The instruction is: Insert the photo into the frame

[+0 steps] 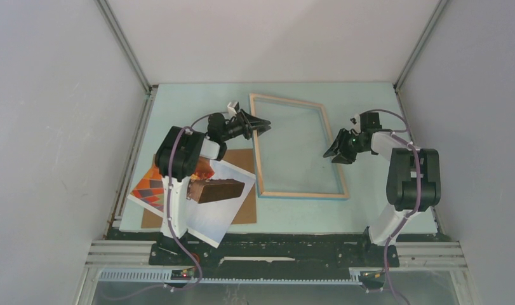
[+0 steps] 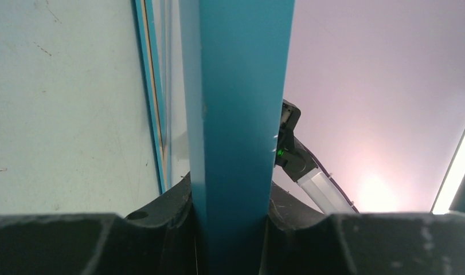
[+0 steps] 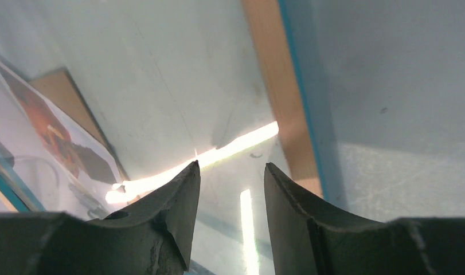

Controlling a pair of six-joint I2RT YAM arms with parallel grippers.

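Note:
The empty frame (image 1: 258,171), pale wood on its face and blue on its sides, lies aslant at mid table. My left gripper (image 1: 262,126) is shut on its left rail; in the left wrist view the blue side (image 2: 241,103) stands between the fingers. Over the right rail hovers my right gripper (image 1: 331,157). Its fingers (image 3: 181,206) are apart with nothing between them, and the wooden rail (image 3: 284,97) runs beyond the right finger. The photo of a hot-air balloon with a brown basket (image 1: 220,190) lies at the lower left, partly under the left arm.
A brown backing board (image 1: 246,213) lies beneath the photo. Beside it a colourful patterned print (image 1: 148,190) is partly covered by the left arm. Bare table (image 1: 299,219) shows in front of the frame and to its right. Side walls bound the workspace.

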